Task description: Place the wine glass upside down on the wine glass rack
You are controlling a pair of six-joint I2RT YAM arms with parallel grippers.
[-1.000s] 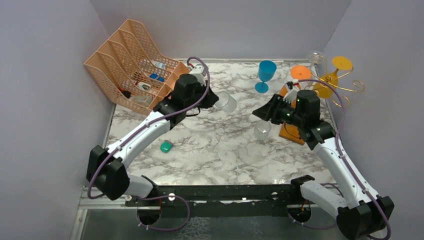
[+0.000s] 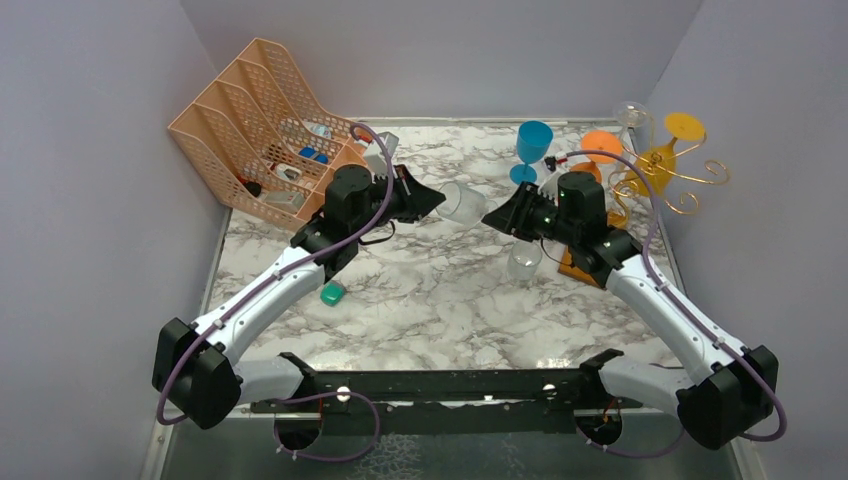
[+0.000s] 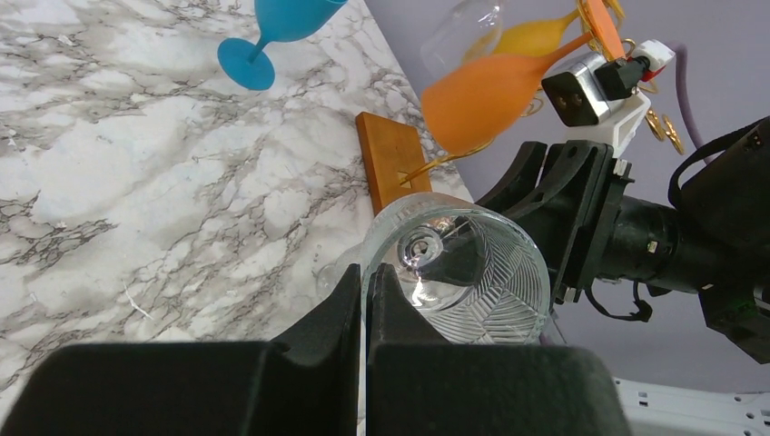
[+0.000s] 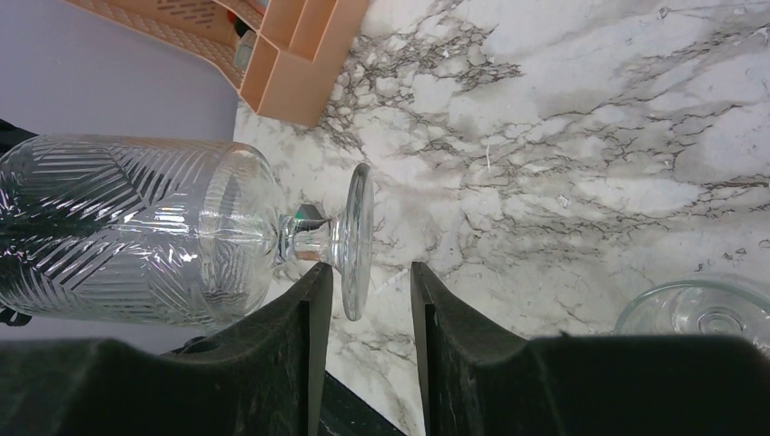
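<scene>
A clear wine glass (image 2: 461, 203) hangs sideways in the air between the grippers. My left gripper (image 2: 437, 200) is shut on its rim, seen at the fingertips (image 3: 381, 282) in the left wrist view. The glass's foot (image 4: 358, 241) points toward my right gripper, which stands part open, the foot's edge between its fingers. The gold wine glass rack (image 2: 660, 170) stands at the right, on a wooden base (image 3: 386, 154), holding orange (image 3: 477, 104), yellow and clear glasses.
A blue glass (image 2: 531, 142) stands at the back. A clear glass (image 2: 525, 260) stands below the right gripper. A tan divider bin (image 2: 250, 110) fills the back left, and a green object (image 2: 332, 293) lies at the left. The table's front middle is clear.
The left gripper and glass have moved slightly right. The right gripper has moved left, toward the glass's foot.
</scene>
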